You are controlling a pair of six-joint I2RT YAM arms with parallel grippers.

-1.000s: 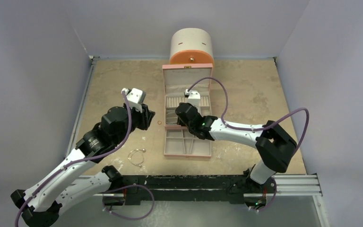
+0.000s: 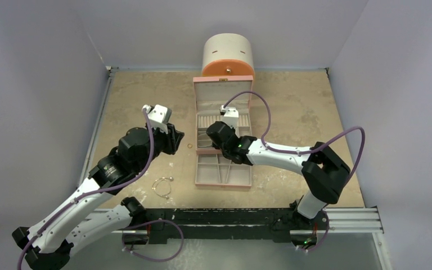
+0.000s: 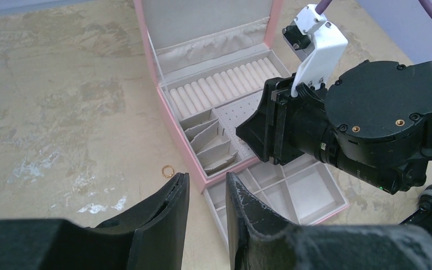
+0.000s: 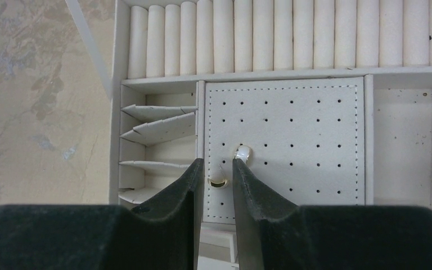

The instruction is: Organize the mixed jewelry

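Observation:
An open pink jewelry box [image 2: 223, 185] stands mid-table, its compartments facing up. Over its perforated earring board [image 4: 292, 129] hovers my right gripper, fingers parted. A small gold earring [image 4: 218, 184] shows in the gap between its fingers; no contact with either finger shows. Another earring, white with a gold edge [image 4: 243, 152], sits on the board by the right fingertip. My left gripper is open and empty, held left of the box. A thin gold ring [image 3: 168, 171] lies on the table there. A bracelet rests nearer the front edge.
Ring rolls [image 4: 281, 39] fill the back of the tray, and divided slots [image 4: 160, 129] lie left of the board. A white and orange drum-shaped container [image 2: 228, 53] stands behind the lid. The table to the right is mostly clear beyond my right arm.
My right arm has shifted slightly left, still over the box. The left arm has barely moved. The ring and bracelet lie where they were.

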